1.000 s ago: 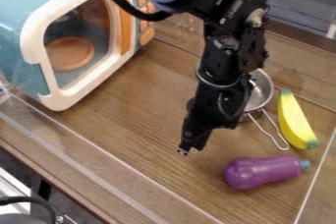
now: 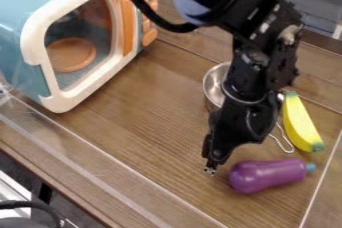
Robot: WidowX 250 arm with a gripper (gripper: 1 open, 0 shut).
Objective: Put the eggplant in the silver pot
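The purple eggplant (image 2: 269, 175) lies on the wooden counter at the lower right, its teal stem end pointing right. Just left of it and a little above the counter hangs my black gripper (image 2: 211, 167), pointing down. Nothing shows between its fingers, but from this side I cannot tell how far apart they stand. Behind the arm the silver pot (image 2: 211, 84) is mostly hidden; part of its rim shows on the left and its wire handle comes out toward the eggplant.
A yellow banana (image 2: 301, 124) lies right of the pot, behind the eggplant. The toy oven (image 2: 59, 98), blue and white with an orange side, stands at the upper left. Bare counter (image 2: 127, 137) stretches between oven and gripper.
My gripper has moved right, closer to the eggplant, and the arm now covers the right side of the pot instead of the left. Eggplant, banana and oven have stayed put.
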